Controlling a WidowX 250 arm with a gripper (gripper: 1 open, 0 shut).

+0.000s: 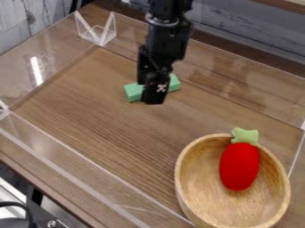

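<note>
My black gripper (pixel 156 82) hangs over a green block (pixel 136 91) in the upper middle, open, its fingers pointing down around it and partly hiding it. Whether they touch it is not clear. A wooden bowl (pixel 202 196) at the lower right holds a red object with a green top (pixel 240 165), like a strawberry or tomato toy.
A clear plastic or wire piece (pixel 98 27) stands at the back left. The wooden table (pixel 84 125) is otherwise clear at the left and middle. A black cable lies at the lower left edge.
</note>
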